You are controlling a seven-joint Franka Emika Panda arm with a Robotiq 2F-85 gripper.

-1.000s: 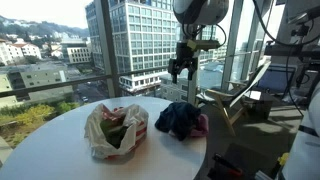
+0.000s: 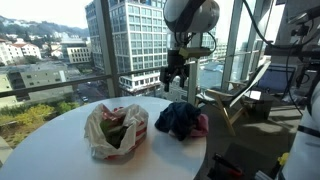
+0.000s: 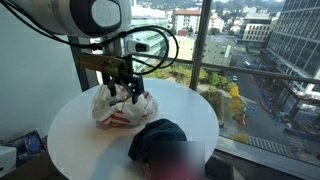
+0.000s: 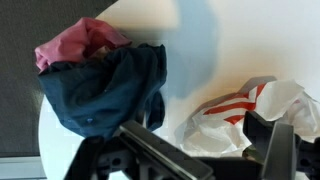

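A dark navy cloth [image 2: 178,119] lies crumpled near the right edge of the round white table, with a pink cloth [image 4: 78,42] against it. A white plastic bag with red markings [image 2: 97,133] stands on the table to the left in exterior view 1, something dark green inside it. My gripper [image 2: 175,78] hangs well above the tabletop, open and empty. In the wrist view, the navy cloth [image 4: 100,98] is at the left and the bag [image 4: 222,128] at the lower right, partly covered by my fingers [image 4: 270,135].
Bare tabletop [image 4: 165,95] lies between the cloths and the bag. Tall windows stand behind the table. A chair [image 2: 238,95] stands beyond it at the right in exterior view 1. Part of exterior view 2 is blurred near the cloths.
In exterior view 1, my gripper has moved a little to the left and slightly down. The cloths and the bag have stayed where they were.
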